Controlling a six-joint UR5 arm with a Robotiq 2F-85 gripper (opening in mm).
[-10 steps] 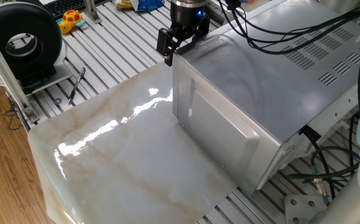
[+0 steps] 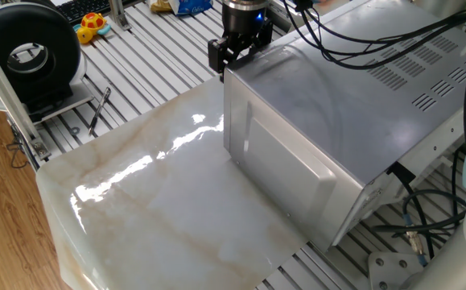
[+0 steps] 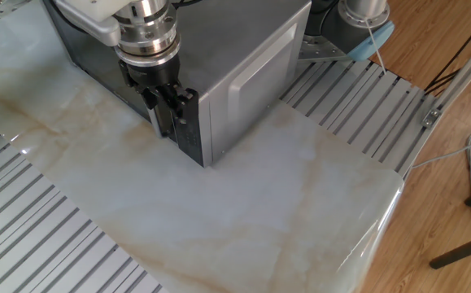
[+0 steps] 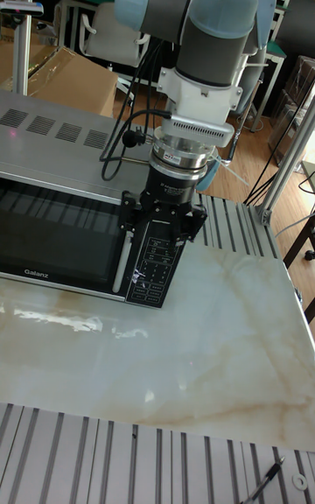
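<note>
A silver microwave [image 2: 321, 89] with a dark glass door and a black control panel [image 4: 154, 266] stands on a marbled sheet. Its door appears shut, with an upright silver handle [image 4: 122, 262] beside the panel. My gripper [image 4: 160, 228] points down in front of the panel, its black fingers spread apart and part of the panel showing between them. The left finger is close to the handle's upper end; whether they touch cannot be told. From the other side, the gripper [image 3: 160, 110] hangs close to the microwave's front, near the handle. In exterior view 1 the microwave's edge partly hides the gripper.
The glossy marbled sheet [image 3: 219, 220] in front of the microwave is clear. Black cables [image 2: 377, 52] loop over the microwave's top. A yellow and orange toy [image 2: 93, 26], a black ring-shaped object [image 2: 27, 52] and a pen [image 2: 100, 111] lie beyond the sheet.
The visible gripper finger has shifted slightly right, toward the microwave's corner, in exterior view 1. The microwave and the sheet have not moved.
</note>
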